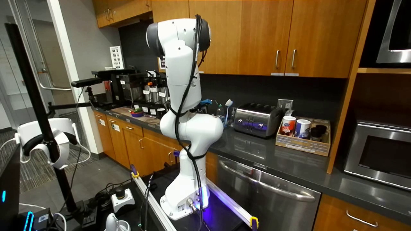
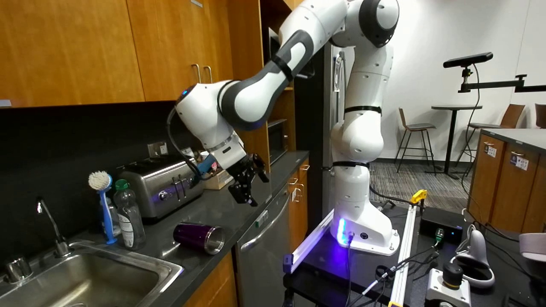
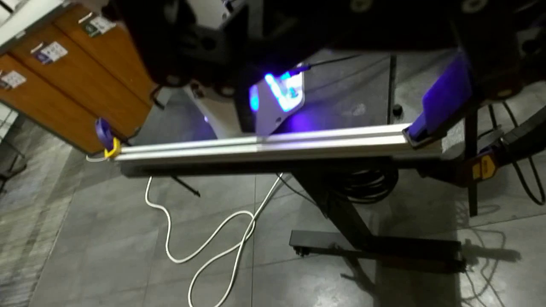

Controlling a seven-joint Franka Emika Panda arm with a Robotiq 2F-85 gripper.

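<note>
My gripper (image 2: 258, 190) hangs above the dark counter in exterior view 2, its black fingers spread apart. Nothing shows between them. A shiny purple tumbler (image 2: 192, 235) lies on its side on the counter below and to the left of the gripper, apart from it, its mouth facing the front right. The wrist view looks past the parted fingers (image 3: 445, 94) toward the robot's base and the floor; no tumbler appears there. The arm hides the gripper in exterior view 1.
A silver toaster (image 2: 161, 184), a plastic bottle (image 2: 130, 220) and a dish brush (image 2: 106, 209) stand along the wall. The sink (image 2: 162, 271) lies at the front left. A box of canisters (image 1: 302, 144) sits right of the toaster. Bare counter stretches beyond the tumbler.
</note>
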